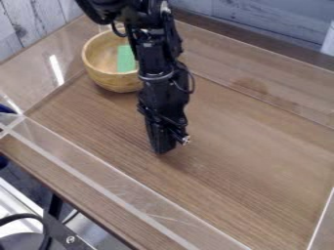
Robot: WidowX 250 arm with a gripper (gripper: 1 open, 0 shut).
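Note:
My black gripper [167,142] hangs down over the middle of the wooden table [235,186], its tip low at or just above the surface. It looks shut, with nothing visible between its fingers, though the dark fingertips are hard to make out. Behind the arm, at the upper left, a light wooden bowl [102,76] holds a green object [125,59], partly hidden by the arm.
The front and right of the tabletop are clear. A pale wall [268,18] runs along the back. Dark cables and hardware show beyond the table's lower left edge.

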